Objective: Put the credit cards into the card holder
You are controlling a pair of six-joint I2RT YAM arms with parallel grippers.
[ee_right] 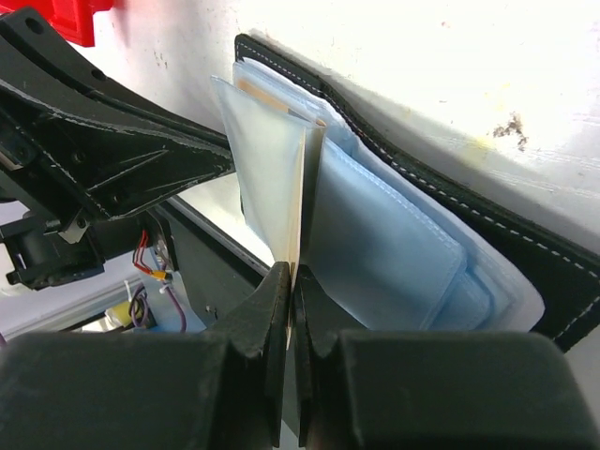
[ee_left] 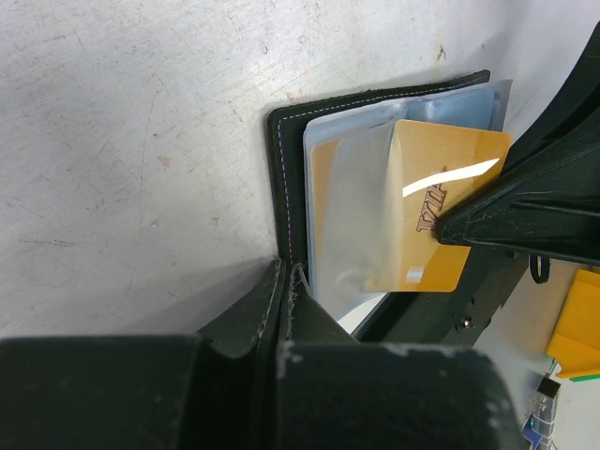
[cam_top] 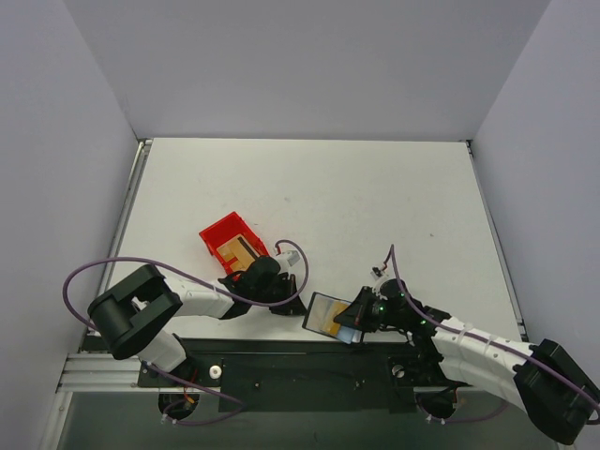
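The open card holder (cam_top: 322,314), black with clear bluish sleeves, lies near the table's front edge. An orange card (ee_left: 441,178) stands tilted up with the clear sleeve leaf around its left part. My right gripper is shut on the card, whose thin edge runs down between its fingertips in the right wrist view. Its far part is hidden by the sleeve there. At the holder's left black border, my left gripper is shut with that thin edge between its tips.
A red box (cam_top: 225,228) with cards inside stands behind the left gripper, partly covered by that arm. Behind the holder, the white table (cam_top: 356,206) is clear. Both grippers are close together, the right one over the holder and the left one at its left edge.
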